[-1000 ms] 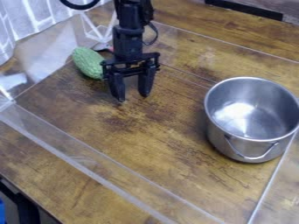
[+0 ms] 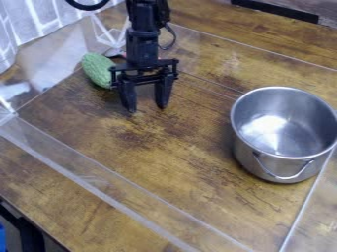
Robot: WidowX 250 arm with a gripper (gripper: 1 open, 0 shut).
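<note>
My black gripper (image 2: 145,94) hangs low over the wooden table in the upper middle of the camera view, its fingers apart and pointing down. Just behind it to the left lies a green, elongated vegetable-like object (image 2: 97,69), partly hidden by the gripper. A steel pot (image 2: 282,148) with a handle stands on the right, well apart from the gripper.
A clear plastic border (image 2: 79,157) runs round the work area on the wooden table (image 2: 171,172). The middle and front of the table are bare. A dark edge lies at the back right.
My gripper has shifted very slightly to the left. The green object and the pot look unmoved.
</note>
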